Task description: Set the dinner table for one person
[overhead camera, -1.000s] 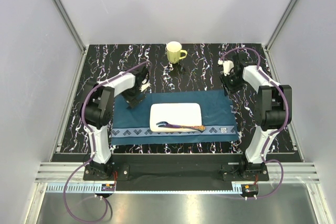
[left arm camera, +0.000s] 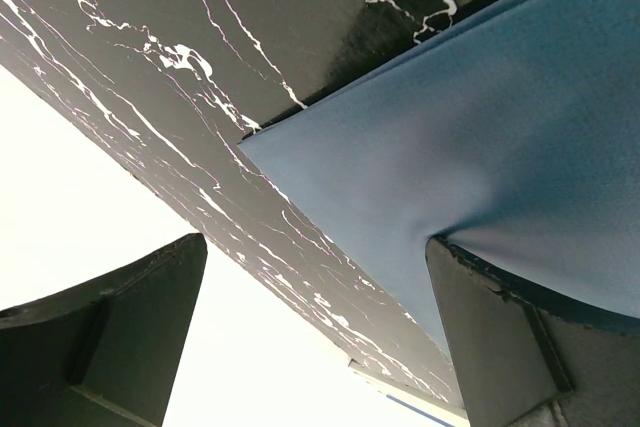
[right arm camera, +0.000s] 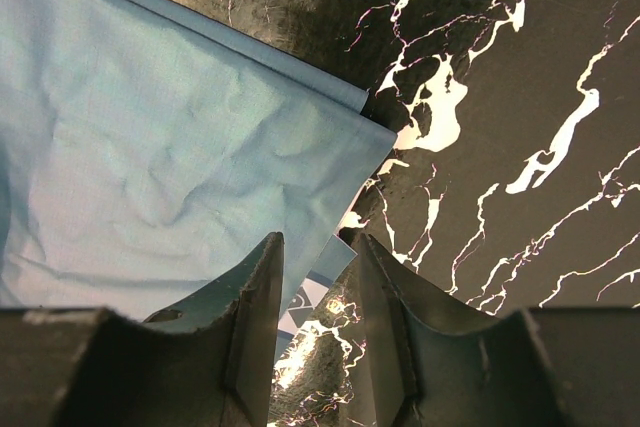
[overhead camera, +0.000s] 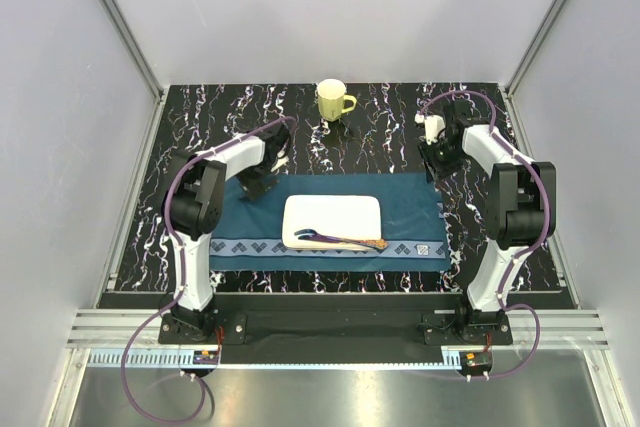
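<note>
A blue placemat (overhead camera: 410, 209) with a patterned band lies on the black marbled table. On it sits a white rectangular plate (overhead camera: 331, 215), and cutlery (overhead camera: 340, 240) with dark and orange parts lies across the plate's front edge. My left gripper (overhead camera: 257, 187) is over the mat's far left corner, its fingers wide apart; in the left wrist view the cloth creases at one fingertip (left arm camera: 445, 257). At the far right corner is my right gripper, its fingers part way open with a small gap. Cloth shows behind that gap, with none visibly gripped.
A yellow mug (overhead camera: 332, 99) stands upright at the table's back, behind the mat. Bare marbled table (overhead camera: 385, 132) lies between mug and right arm. White walls close in the back and sides.
Over the last second the mat, plate and cutlery have shifted slightly left and toward the back. The left arm has moved a little to the right. The right arm looks still.
</note>
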